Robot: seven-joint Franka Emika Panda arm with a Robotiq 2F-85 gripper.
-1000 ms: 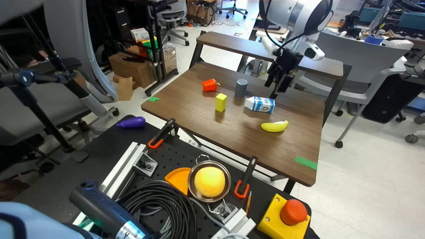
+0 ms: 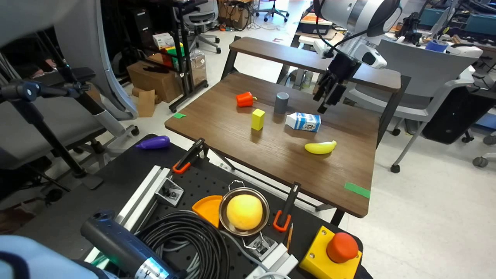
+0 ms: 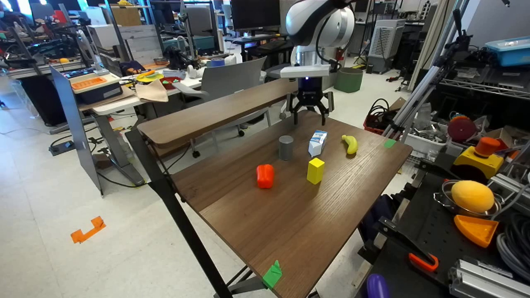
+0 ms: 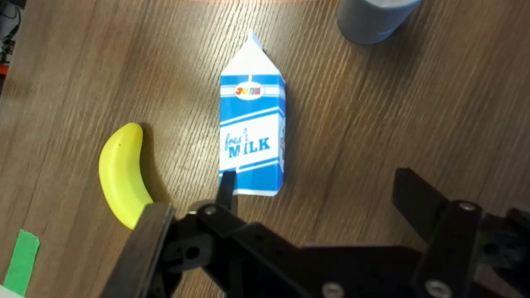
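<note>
My gripper (image 3: 310,122) hangs above the far side of the brown table (image 2: 223,114), its fingers spread wide with nothing between them. A blue and white milk carton (image 4: 251,119) lies on its side, just ahead of the gripper in the wrist view; one finger overlaps its bottom edge there. To the carton's left in that view is a yellow banana (image 4: 121,174). A grey cylinder (image 2: 281,102) stands upright near the carton. A yellow block (image 2: 258,119) also stands upright, and an orange-red pepper (image 3: 265,176) lies farther off.
A raised shelf (image 2: 288,55) runs along the table's back edge. On the black workbench in front are a pan (image 2: 266,216) holding a yellow ball, clamps, coiled cable and a red-topped button box (image 2: 321,253). Much of the table's front is bare.
In exterior view 1 the arm and gripper have shifted slightly right and up, away from the carton. The objects on the table have stayed where they were.
</note>
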